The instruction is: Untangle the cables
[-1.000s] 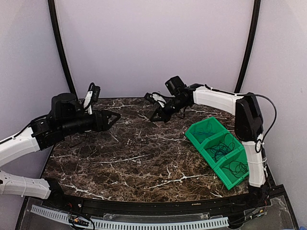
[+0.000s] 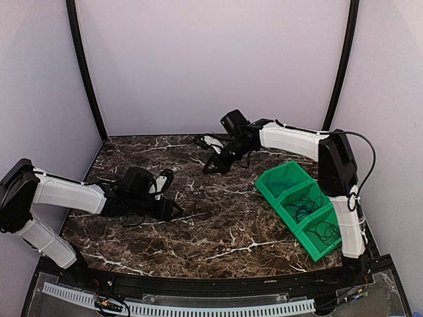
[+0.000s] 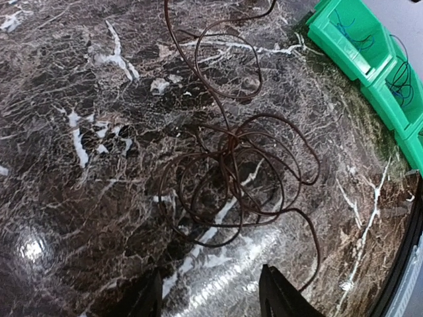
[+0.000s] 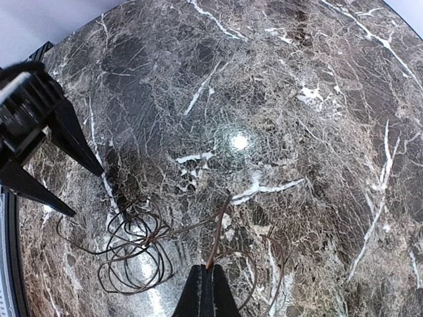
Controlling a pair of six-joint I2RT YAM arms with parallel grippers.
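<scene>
A tangled brown cable spreads in loose loops over the dark marble table; the same tangle (image 4: 135, 247) shows at lower left in the right wrist view. One strand runs from it to my right gripper, whose fingertips are closed together with the strand at their tips. In the top view this right gripper (image 2: 209, 169) is near the table's back middle. My left gripper has its fingers apart with only table between them, beside the tangle's near side. From above, the left gripper (image 2: 176, 211) is left of the table's centre.
A green box (image 2: 297, 210) with three compartments stands on the right, dark cables in two and a bluish one in the far compartment. The table's front middle (image 2: 218, 254) is clear.
My left arm has come down and forward, to the right and nearer the table's front. The right gripper has shifted slightly left and toward the front. The green box has stayed put.
</scene>
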